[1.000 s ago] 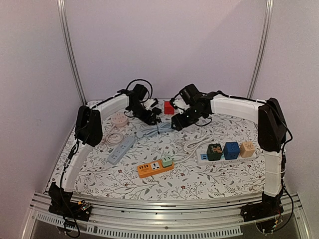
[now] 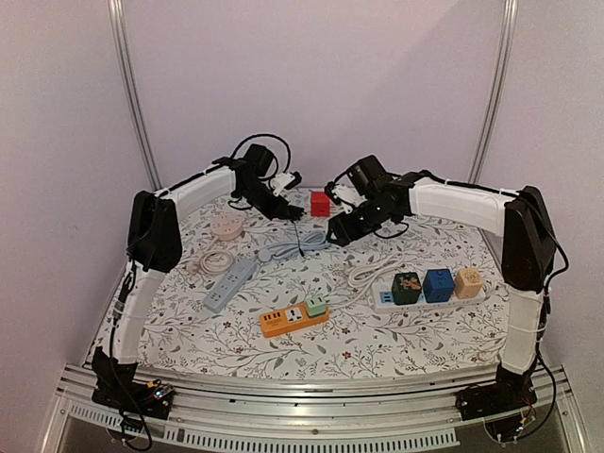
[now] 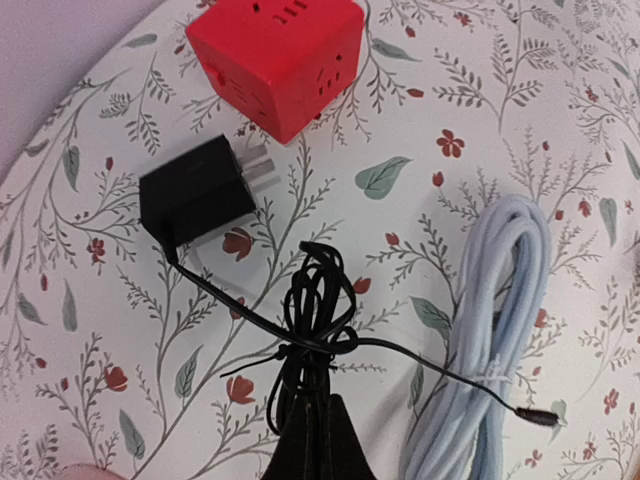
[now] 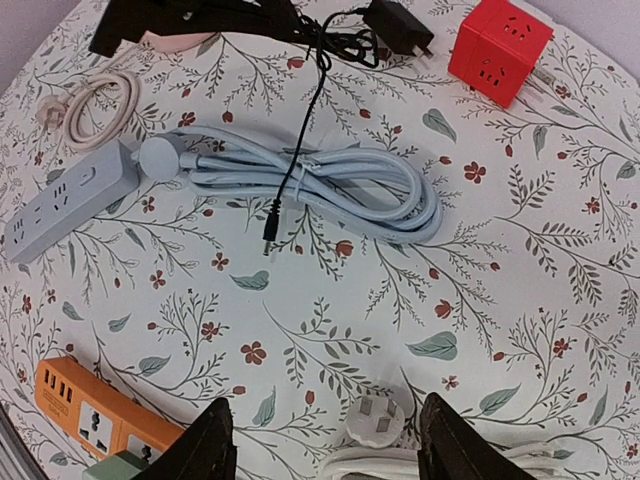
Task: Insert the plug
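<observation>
A black plug adapter (image 3: 198, 190) with two metal prongs hangs or lies at the end of a thin black cable; I cannot tell whether it touches the table. The tied cable bundle (image 3: 318, 300) is pinched by my left gripper, shut on it. From the bundle a loose cable end (image 4: 272, 225) with a barrel tip dangles over the pale blue cord. My right gripper stands open, nothing between its fingers. Candidate sockets in view are an orange power strip (image 2: 274, 326) with a green cube at one end, and a grey-blue strip (image 2: 226, 288).
The red cube adapter (image 4: 500, 50) sits close to the black plug. A coiled blue cord (image 4: 370, 185) lies under the loose end. At the right, a white strip (image 2: 385, 296) carries dark, blue and tan cubes.
My left gripper has moved slightly up in the top view. The loose end has shifted, and the right arm has barely moved.
</observation>
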